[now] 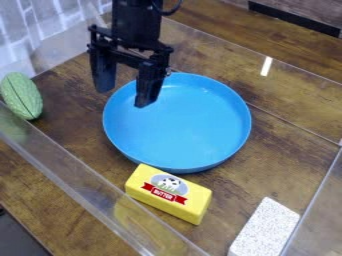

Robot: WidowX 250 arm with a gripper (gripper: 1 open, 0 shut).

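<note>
My black gripper (126, 82) hangs open over the upper left part of a blue plate (179, 128), with nothing visible between its fingers. A green corn-like object (20, 107) lies to the left of the plate. A yellow butter box (167, 194) with a red label rests in front of the plate.
A white block (265, 229) lies at the lower right. Transparent walls run along the left and right of the wooden table (281, 90). Bare wood shows at the back right.
</note>
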